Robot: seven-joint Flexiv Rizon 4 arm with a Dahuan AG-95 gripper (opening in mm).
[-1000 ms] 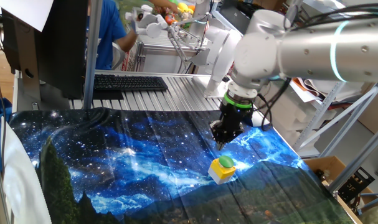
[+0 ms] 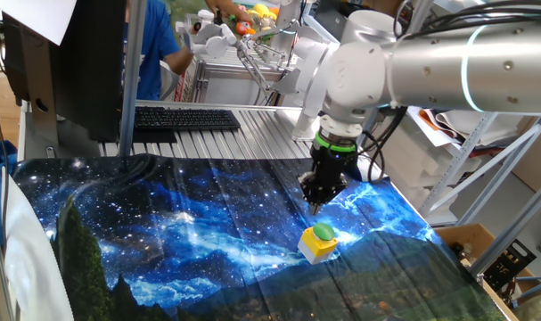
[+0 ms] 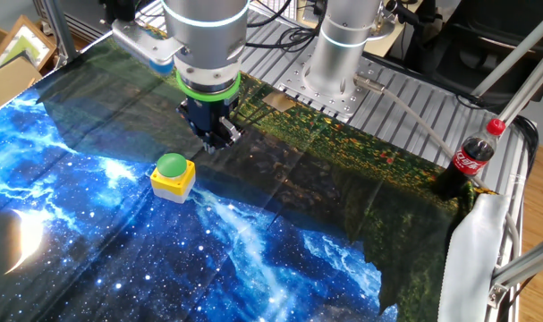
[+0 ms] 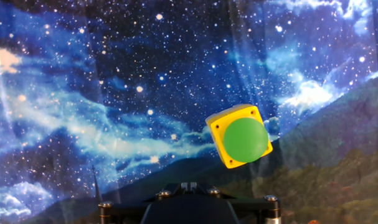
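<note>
A box-shaped push button with a yellow top, a pale base and a green dome (image 2: pixel 323 231) sits on the starry cloth. In the second exterior view the button box (image 3: pixel 173 185) stands upright, with its dome facing up. My black gripper (image 2: pixel 315 210) hangs pointing down above the cloth, close to the box but apart from it. The second exterior view has the gripper (image 3: pixel 209 149) to the right of the dome. At the bottom of the wrist view the gripper is shut, its tips together and nothing showing between them. The green dome (image 4: pixel 246 140) lies ahead and to the right of those tips.
The starry cloth (image 2: pixel 190 241) is otherwise clear around the box, with some folds. A cola bottle (image 3: pixel 472 159) stands at the table's far right in the second exterior view. A keyboard (image 2: pixel 185 119) lies behind the cloth.
Over the last second the arm has shifted slightly left in the first exterior view. The gripper tip barely moved, and the button box stays in place.
</note>
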